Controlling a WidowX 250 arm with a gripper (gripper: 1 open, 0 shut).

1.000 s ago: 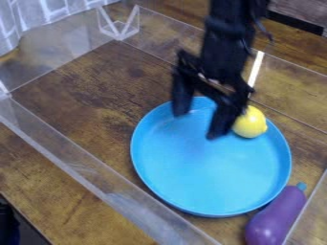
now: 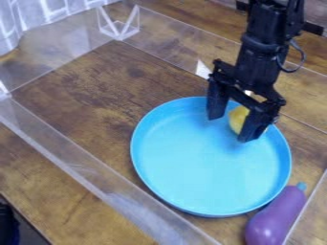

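My black gripper (image 2: 240,109) is over the back right of the blue plate (image 2: 198,167), its fingers open on either side of a yellow object (image 2: 239,122), which is partly hidden by them. A purple eggplant (image 2: 271,218) lies off the plate at the front right.
The wooden table (image 2: 76,105) is clear to the left. Transparent walls run along the left and back, with a white wire-like object (image 2: 118,27) at the back left. A light strip shows behind the gripper.
The gripper has moved right from the plate's back middle and now surrounds the yellow object, which was fully visible a second ago.
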